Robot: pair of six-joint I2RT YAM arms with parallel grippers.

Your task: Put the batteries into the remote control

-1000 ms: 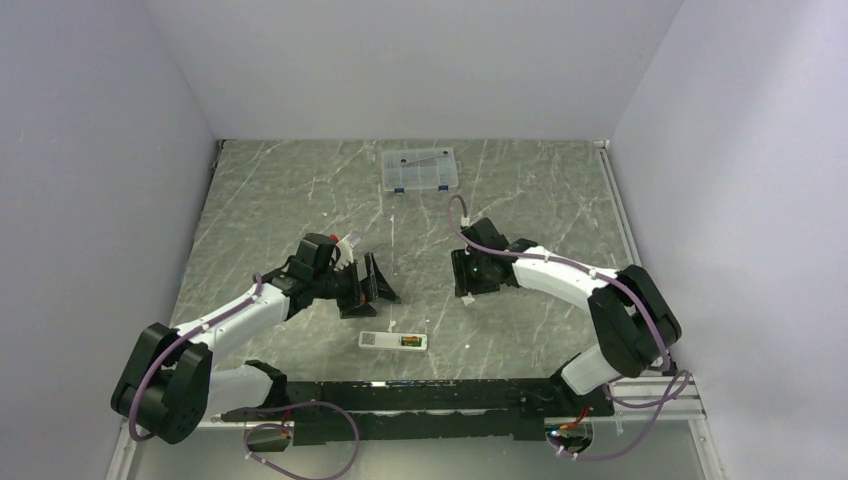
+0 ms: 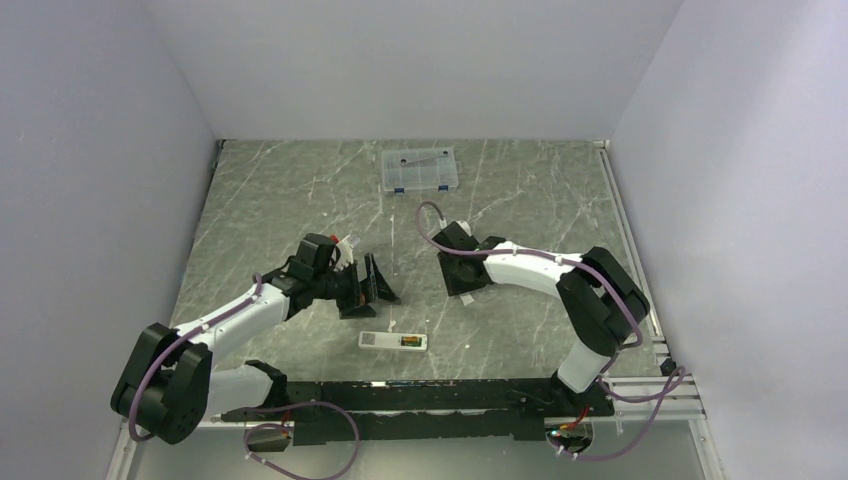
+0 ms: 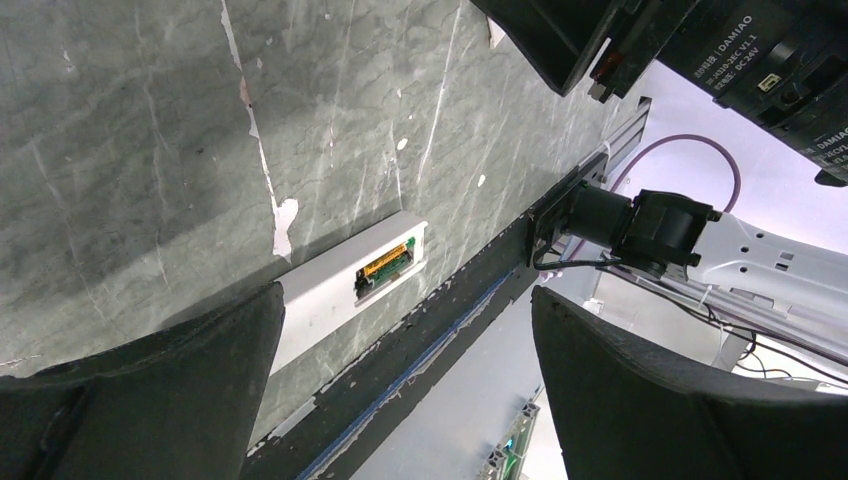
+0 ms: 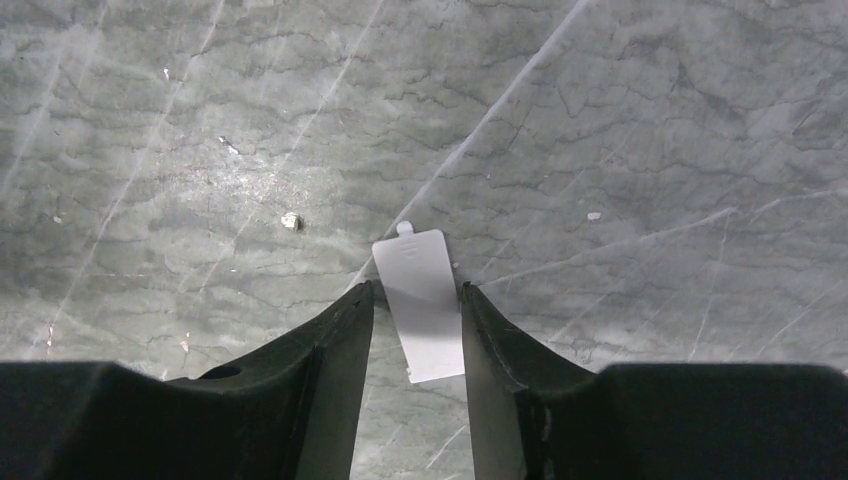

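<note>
The white remote (image 2: 393, 341) lies face down near the table's front edge, its battery compartment (image 3: 388, 268) uncovered. Something gold and green shows inside; how many batteries are there, I cannot tell. Behind the remote, my left gripper (image 2: 372, 292) is wide open with nothing between its fingers. The small white battery cover (image 4: 422, 305) lies flat on the table to the right, its tab pointing away. My right gripper stands over it, fingers apart, with the cover seen between the fingertips; whether they touch it is unclear.
A clear compartment box (image 2: 420, 170) stands at the back middle. A dark rail (image 2: 420, 396) runs along the front edge, close to the remote. The table between the two grippers is free.
My right gripper has shifted left and a little toward the front edge, over the battery cover. The left arm, the remote and the box have stayed put.
</note>
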